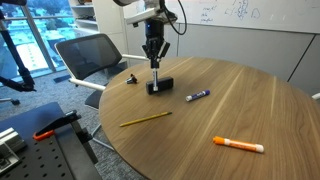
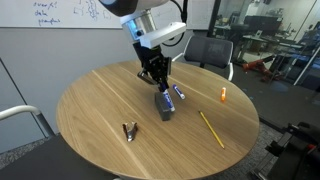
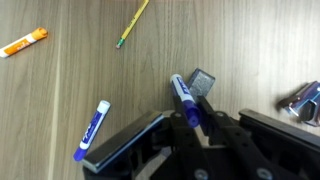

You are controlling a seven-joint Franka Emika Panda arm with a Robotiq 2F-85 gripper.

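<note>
My gripper is shut on a blue-and-white marker point(image 3: 181, 90), which hangs roughly upright with its lower end downward. In exterior view 1 the marker point(image 1: 155, 76) stands at a dark eraser-like block point(image 1: 160, 86) on the wooden table. From exterior view 2 the marker point(image 2: 169, 99) overlaps the block point(image 2: 164, 107); whether the two touch, I cannot tell. Below the fingers in the wrist view, part of the block point(image 3: 201, 81) shows beside the marker, the rest being hidden by the gripper.
A second blue-and-white marker point(image 1: 198, 95) lies right of the block. An orange marker point(image 1: 238, 145) and a yellow pencil point(image 1: 146, 119) lie nearer the front. A small metallic item point(image 2: 130, 130) rests at the table's side. The table's right half point(image 1: 260, 95) is largely clear.
</note>
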